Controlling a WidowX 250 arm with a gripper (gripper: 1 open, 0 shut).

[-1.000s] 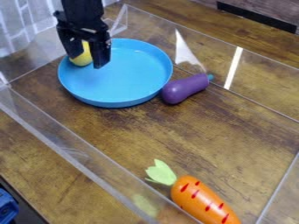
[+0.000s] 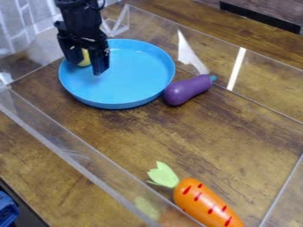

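My black gripper is at the upper left, over the left part of a blue round plate. Its fingers point down on either side of a small yellow object on the plate's left side, which they partly hide. The gripper is open; whether it touches the yellow object I cannot tell.
A purple eggplant lies just right of the plate, and an orange carrot toy at the bottom. Clear low walls border the wooden table. A blue object is at the lower left corner. The middle right is clear.
The gripper has moved a little to the left, over the yellow object. The plate, eggplant and carrot have not moved.
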